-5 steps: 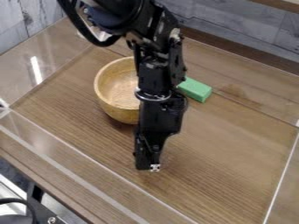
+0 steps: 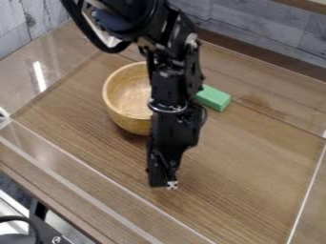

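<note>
My black gripper [image 2: 166, 179] reaches down to the wooden table, its tips low near the front middle. It looks shut, with no object clearly visible between its fingers; the dark fingertips are hard to make out in detail. Behind the arm, partly hidden by it, sits a wooden bowl [image 2: 128, 91]. A green block [image 2: 212, 96] lies to the right of the bowl, behind the gripper.
The table [image 2: 254, 172] is clear to the right and front of the gripper, and at the left. Plank walls stand at the back. Cables lie off the table's front left corner.
</note>
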